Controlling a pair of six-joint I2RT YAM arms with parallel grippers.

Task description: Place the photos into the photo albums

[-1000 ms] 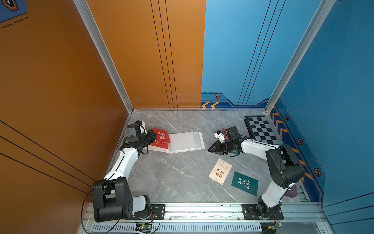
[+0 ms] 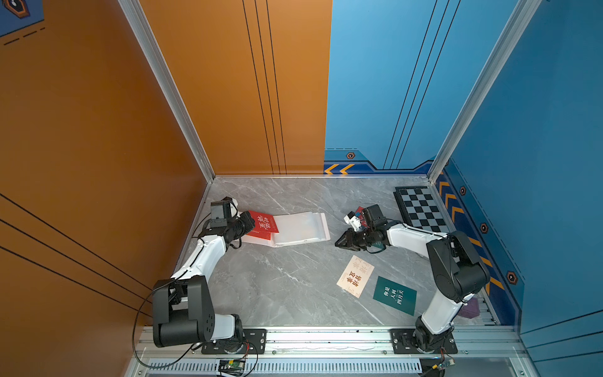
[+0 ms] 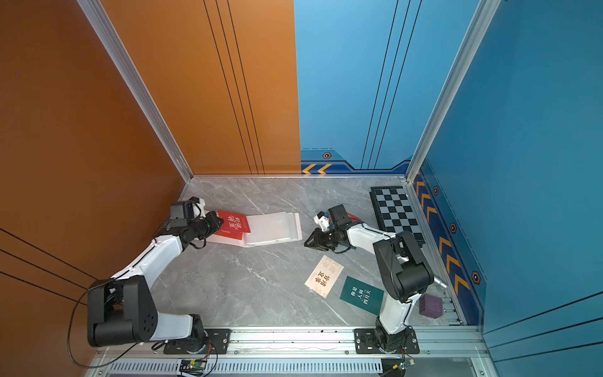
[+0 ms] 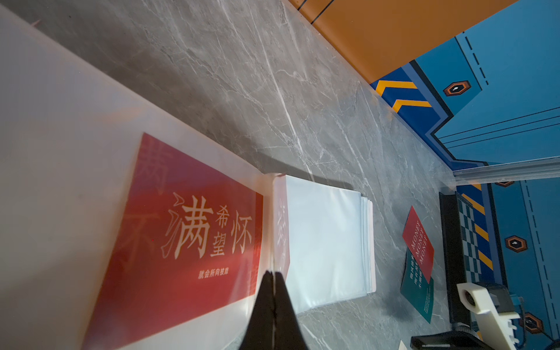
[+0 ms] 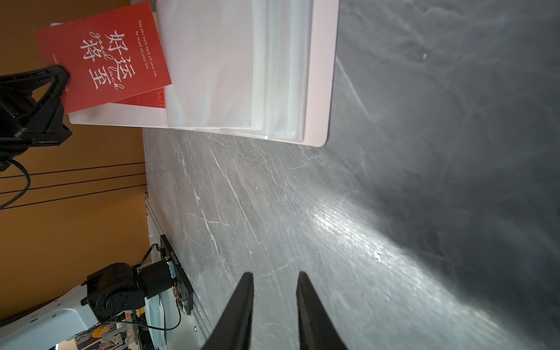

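Note:
An open photo album (image 2: 298, 229) lies left of centre, a red photo (image 4: 175, 245) under a clear sleeve on its left side. Above that is another red photo (image 5: 110, 55), at my left gripper (image 2: 241, 226). The left fingers look shut in the wrist view; whether they pinch this photo is unclear. My right gripper stands part open, empty, right of the album. A cream photo (image 2: 355, 275) and a green photo (image 2: 394, 294) lie at the front right; a red photo (image 4: 417, 236) and a teal one (image 4: 415, 297) lie partly under the right arm.
A checkerboard (image 2: 419, 207) stands at the back right, and a purple block (image 3: 431, 304) at the front right. Bare table lies behind the album and in the front middle.
The left arm has shifted slightly right and down in the top left view, and the upper red photo with it. The right arm has barely moved.

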